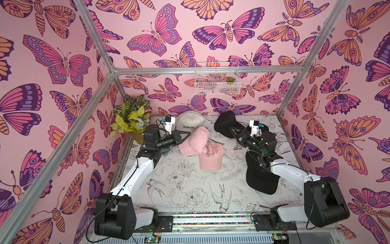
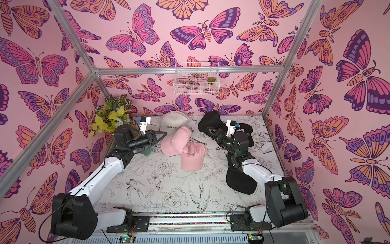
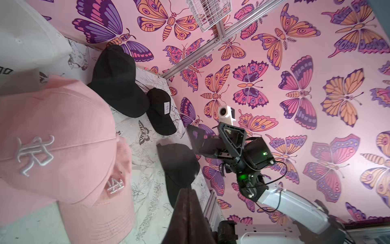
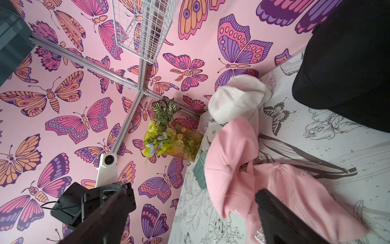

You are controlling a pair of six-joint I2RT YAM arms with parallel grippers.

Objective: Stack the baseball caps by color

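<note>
A pink cap [image 1: 194, 142] rests partly over a second pink cap [image 1: 210, 160] at the middle. Behind them lies a white cap [image 1: 187, 118]. A black cap [image 1: 225, 122] is at the back right, a smaller one [image 3: 159, 111] beside it, another [image 1: 260, 183] at front right. My left gripper [image 1: 182, 137] is shut, just left of and over the upper pink cap, nothing visible between its fingers. My right gripper [image 1: 235, 134] stands open above the table near the back black caps, empty.
A potted plant [image 1: 132, 122] stands at the back left. A wire basket [image 1: 217, 87] hangs on the back wall. The front middle of the table is clear.
</note>
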